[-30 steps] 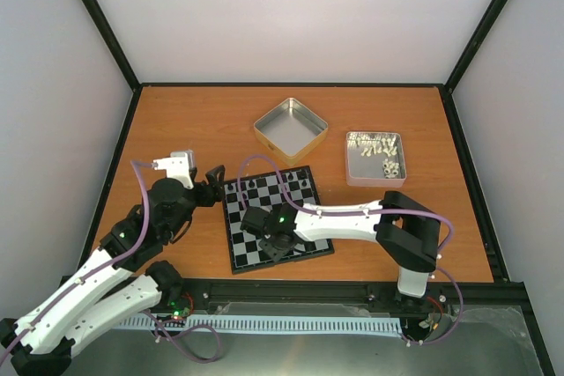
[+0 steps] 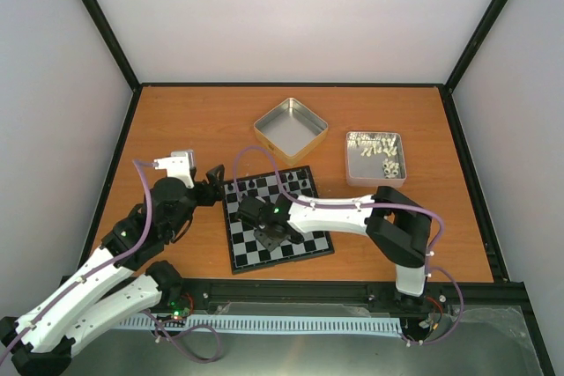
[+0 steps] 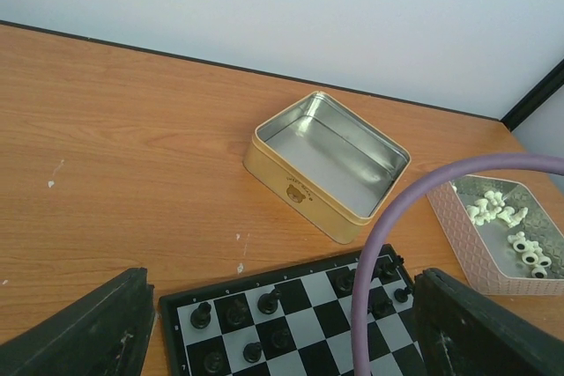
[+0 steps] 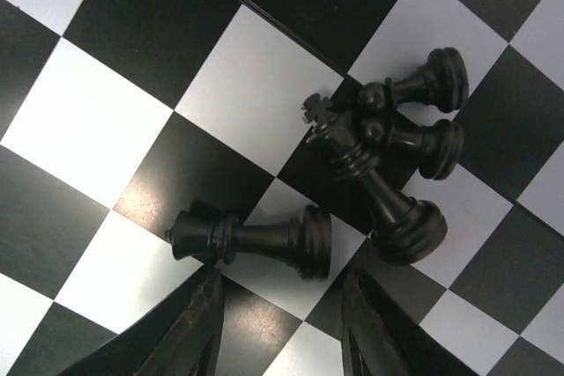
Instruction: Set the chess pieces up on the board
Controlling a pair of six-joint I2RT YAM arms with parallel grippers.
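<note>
The chessboard (image 2: 242,248) lies mid-table, with black pieces standing along its back rows. In the right wrist view a black queen (image 4: 278,239) lies on its side just above my right gripper, which is open with nothing between its fingers. A black king (image 4: 388,209) and two black pawns (image 4: 427,81) lie grouped to its right. My left gripper (image 2: 214,182) hangs open at the board's left; in its own view its fingers frame the back of the board.
An empty tin (image 2: 291,128) stands behind the board. A pink-sided box (image 2: 374,173) with white pieces stands to the right. The table's left back is clear.
My right arm has shifted slightly left and upward in the top view over the board. The left arm shows little or no movement.
</note>
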